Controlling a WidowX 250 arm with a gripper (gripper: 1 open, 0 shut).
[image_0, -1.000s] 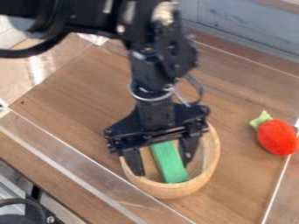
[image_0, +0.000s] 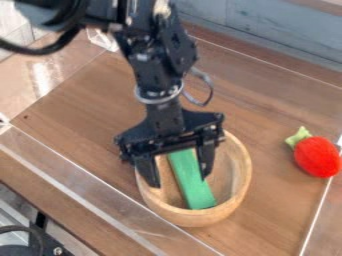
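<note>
My black gripper (image_0: 175, 166) hangs over a round wooden bowl (image_0: 230, 208), its fingers apart and reaching down to the bowl's left and upper part. A long green object (image_0: 193, 188) lies inside the bowl, its upper end partly hidden by the gripper. The fingers are not closed on it.
A red strawberry-like object (image_0: 317, 157) with a green top lies right of the bowl. The wooden table (image_0: 80, 110) is clear at the upper left and behind. Clear strips run along its left and right edges, and a wall stands at the back.
My gripper and arm have shifted slightly up and to the left, uncovering a little more of the green object. The bowl and objects look unmoved.
</note>
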